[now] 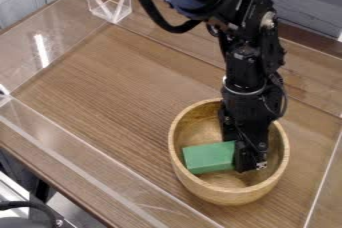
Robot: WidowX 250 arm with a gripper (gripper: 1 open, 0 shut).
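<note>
A wooden bowl (pixel 191 181) stands on the table at the lower right. A green rectangular block (pixel 207 157) lies in it. My black gripper (pixel 238 154) reaches down into the bowl at the block's right end, its fingers apparently shut on that end. The fingertips are dark and partly hidden.
The wooden table (pixel 107 102) is clear to the left of the bowl. A clear plastic object (pixel 110 4) stands at the back left. Dark cables lie at the lower left edge.
</note>
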